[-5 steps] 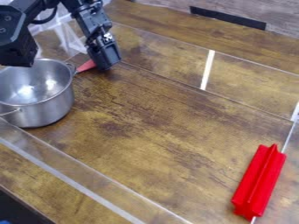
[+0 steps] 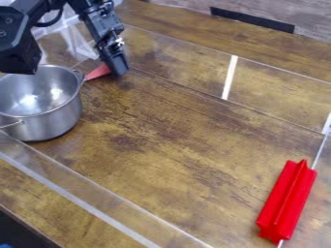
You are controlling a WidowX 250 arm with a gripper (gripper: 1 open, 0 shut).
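A black robot gripper reaches down from the top left, its tips low beside a pinkish-red object that lies partly hidden behind it. The gripper appears shut; whether anything is between its fingers is hidden. A steel pot with handles sits just below and left of the gripper, at the left edge of the wooden table.
A long red object lies at the lower right. Tape strips cross the table. The middle and upper right of the table are clear. The dark arm covers part of the upper left, with clear plastic behind it.
The gripper has shifted very slightly; the pot and red objects stay where they were.
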